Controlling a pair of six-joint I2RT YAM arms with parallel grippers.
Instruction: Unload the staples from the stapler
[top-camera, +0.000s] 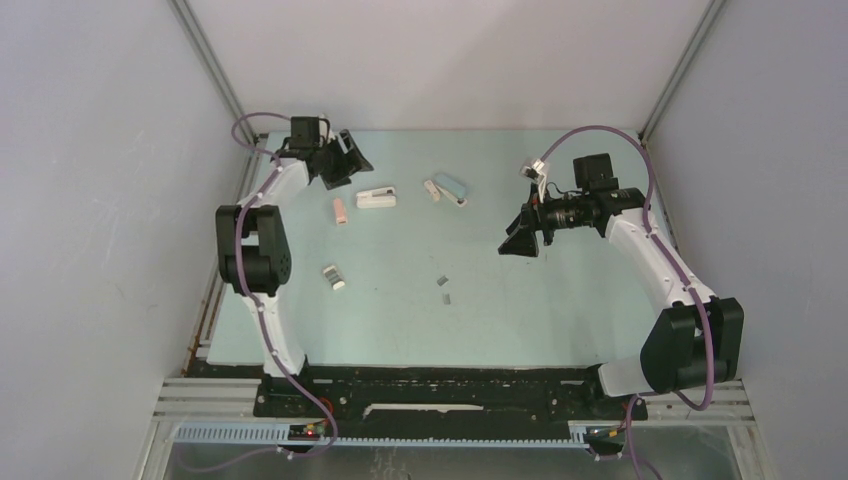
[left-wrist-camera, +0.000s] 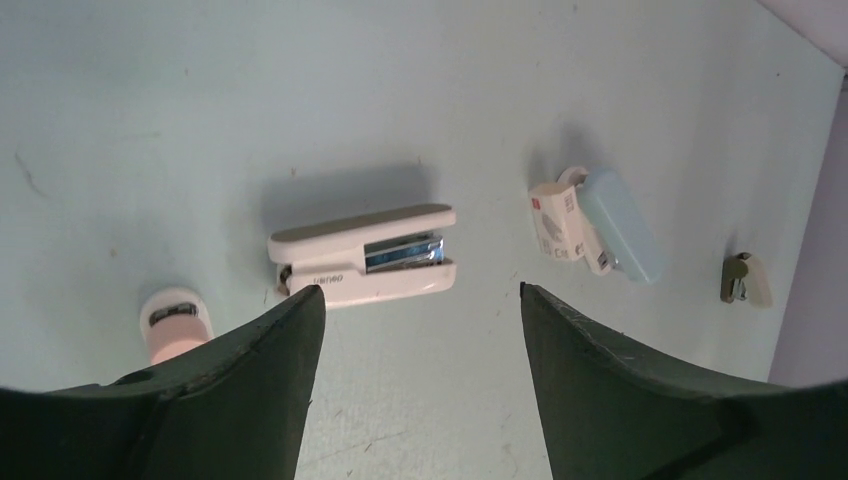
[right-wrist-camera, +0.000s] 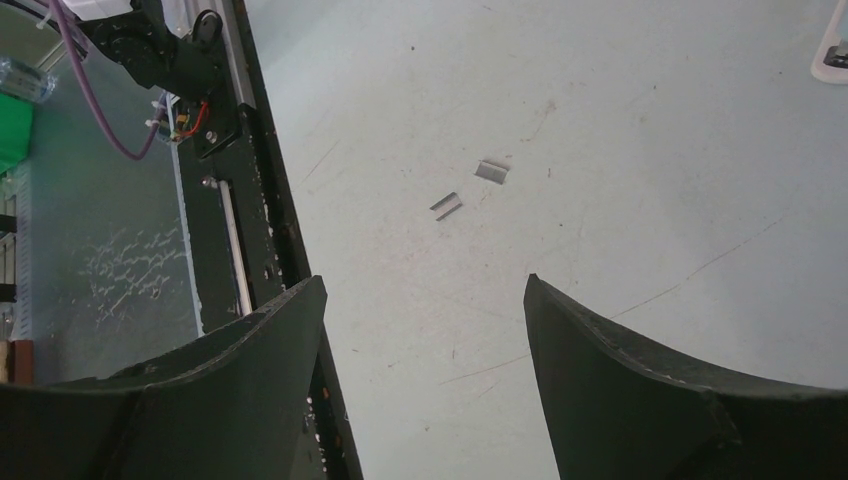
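Observation:
A white stapler (top-camera: 377, 200) lies on its side on the table; the left wrist view shows the same stapler (left-wrist-camera: 350, 290) with metal visible in the gap between its arms. My left gripper (top-camera: 358, 172) is behind and left of it, apart from it, open and empty. On the right side of the table, my right gripper (top-camera: 518, 252) has its fingers apart and holds nothing. Two loose staple strips (right-wrist-camera: 491, 172) lie on the bare table in the right wrist view, well away from the stapler. Whether any staples remain inside the stapler, I cannot tell.
A pink stapler (top-camera: 340, 211) lies left of the white one. A blue stapler (top-camera: 452, 187) and a small cream box (top-camera: 432, 190) stand to its right. Nearer the front is a grey-and-white object (top-camera: 334, 276). The table's front middle is mostly clear.

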